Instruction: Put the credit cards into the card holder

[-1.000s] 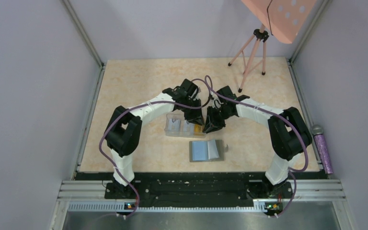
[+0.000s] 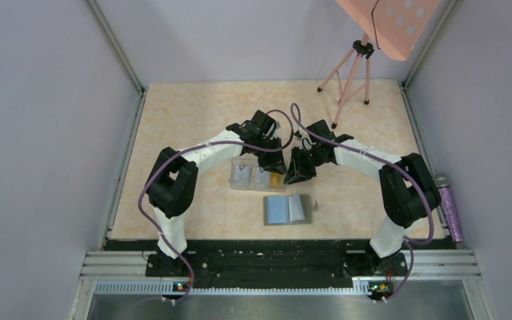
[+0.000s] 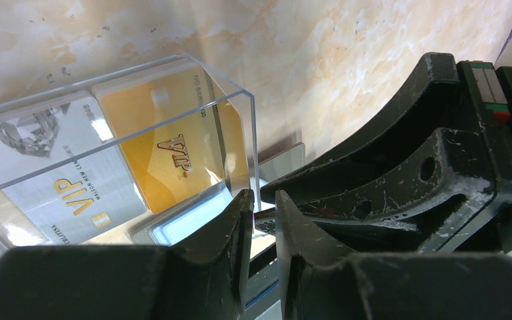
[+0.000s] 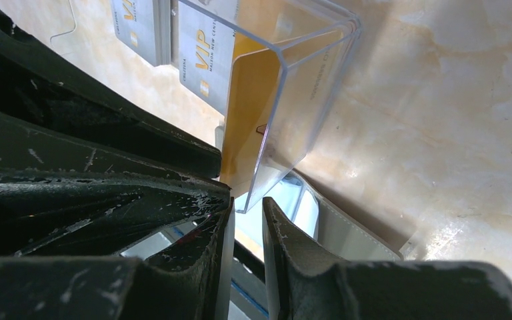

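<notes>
A clear divided box (image 2: 249, 187) of credit cards stands mid-table, yellow cards (image 3: 163, 133) in its right end and silver cards (image 3: 60, 167) beside them. In front lies the card holder (image 2: 278, 209), opened flat, with light blue and grey faces. My left gripper is part open over the box's right end, no card visible between its fingers. Facing it from the right, my right gripper has a narrow gap between its fingertips, right by the lower corner of the box's end wall. Whether a card sits there cannot be made out.
The two grippers are very close together over the box's right end. A pink tripod (image 2: 355, 73) stands at the back right, and a purple cylinder (image 2: 449, 213) at the right edge. Table (image 2: 187, 113) space behind and left of the box is bare.
My right arm has shifted slightly to the right over the last second. The left arm looks almost unmoved. Box and holder stay in place.
</notes>
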